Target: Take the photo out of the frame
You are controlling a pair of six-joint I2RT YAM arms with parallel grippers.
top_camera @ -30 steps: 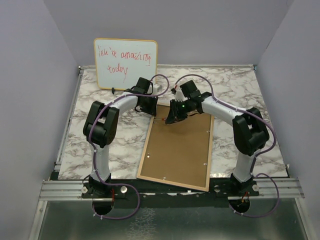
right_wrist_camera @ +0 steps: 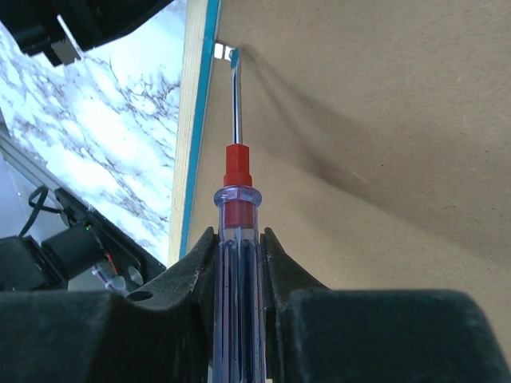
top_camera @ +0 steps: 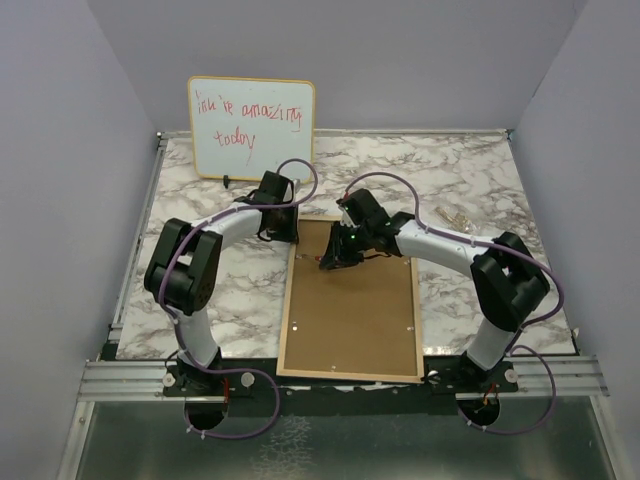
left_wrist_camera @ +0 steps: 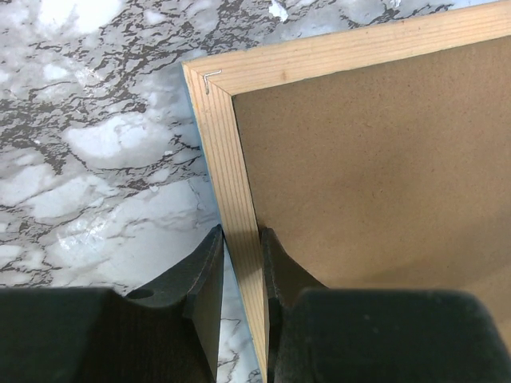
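Observation:
The wooden photo frame [top_camera: 287, 318] lies face down, its brown backing board [top_camera: 352, 320] facing up and covering whatever is inside. In the left wrist view, my left gripper is shut on the pale rim [left_wrist_camera: 225, 163] of the frame, some way below a corner. My right gripper is shut on the clear handle of a red-collared screwdriver [right_wrist_camera: 237, 171] above the board. Its blade tip meets, or nearly meets, a small metal tab [right_wrist_camera: 224, 53] at the frame's inner edge; exact contact is hard to tell.
A whiteboard [top_camera: 252, 130] with red writing stands at the back left. Several more small tabs sit along the frame's inner edges. Marble tabletop [top_camera: 240, 290] is clear left of the frame, and the frame's near edge reaches the table's front.
The top end of the frame has swung left with my left gripper, so the frame now lies straighter. My right gripper has moved slightly left and toward the front with the screwdriver.

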